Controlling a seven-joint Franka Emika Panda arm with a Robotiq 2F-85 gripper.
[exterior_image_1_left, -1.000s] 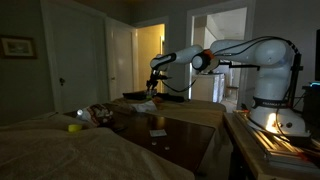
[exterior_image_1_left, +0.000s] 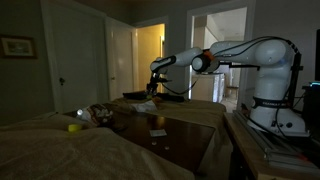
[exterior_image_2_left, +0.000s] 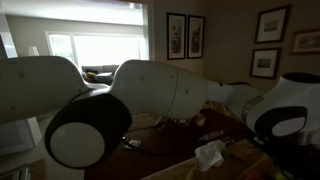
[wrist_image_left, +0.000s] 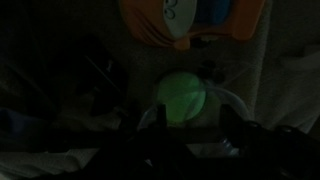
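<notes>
My gripper (exterior_image_1_left: 152, 89) is over the far end of the table, pointing down, beside a dark tray-like thing (exterior_image_1_left: 172, 95). In the dim wrist view the gripper shows its dark fingers apart at the lower edge, with no held thing clear between them. A round green thing (wrist_image_left: 181, 96) lies just ahead of the fingers. Faint pale curves run around it, perhaps a clear rim. Above it is an orange thing with a blue part (wrist_image_left: 212, 12). Whether the fingers touch anything is too dark to tell. The arm blocks much of exterior view 2.
A dark table panel (exterior_image_1_left: 175, 140) carries a small white card-like thing (exterior_image_1_left: 158, 133). At the left are a yellow thing (exterior_image_1_left: 74, 127) and a cluttered pile (exterior_image_1_left: 97, 114). Crumpled white material (exterior_image_2_left: 210, 154) lies near the arm. The panel's front looks mostly clear.
My gripper and the arm's front end have shifted very slightly, a little lower and to the right. The things on the table look unmoved.
</notes>
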